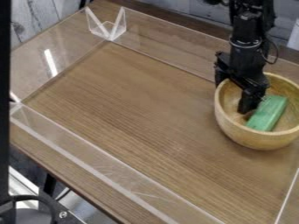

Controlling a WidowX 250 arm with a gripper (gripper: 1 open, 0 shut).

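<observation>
My black gripper (243,86) reaches down from the top right into a tan bowl (233,128) on the right side of the wooden table. In the bowl lies a green oblong object (267,113), just to the right of the gripper's tips. The gripper is open; its fingertips are dark and small, and I see nothing held between them.
The wooden table (117,122) is clear through the middle and left. A small clear plastic piece (107,24) stands at the back left. Transparent edges run along the table's sides. Black cables lie at the bottom left.
</observation>
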